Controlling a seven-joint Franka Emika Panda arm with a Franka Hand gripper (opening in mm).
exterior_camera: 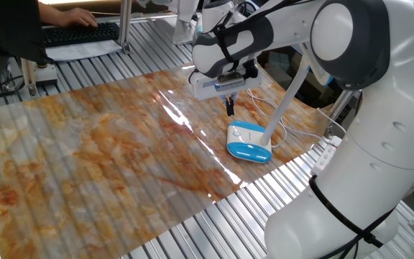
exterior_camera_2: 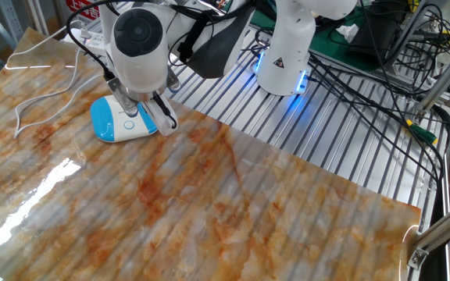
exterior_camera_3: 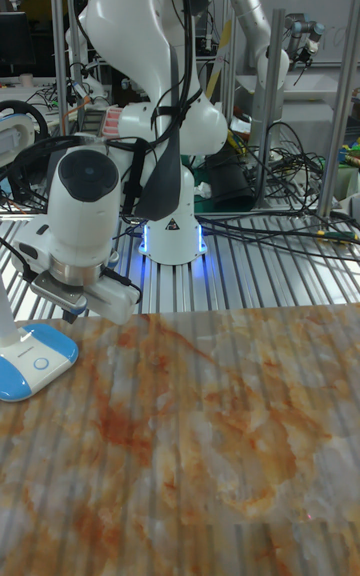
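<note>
A desk lamp with a white and blue base and a white stem stands upright on the marbled sheet. On the base's white top is a small round button. My gripper points down just above and beside the base, on the side away from the stem's foot. Its dark fingers look close together, shut, with nothing visible between them. From the second exterior view the wrist hides the fingertips and part of the base. In the third exterior view the gripper hangs near the base's button side.
The marbled sheet is otherwise bare, with wide free room away from the lamp. White cables trail behind the base. A power strip lies by the arm. A person's hand rests on a keyboard at the far side.
</note>
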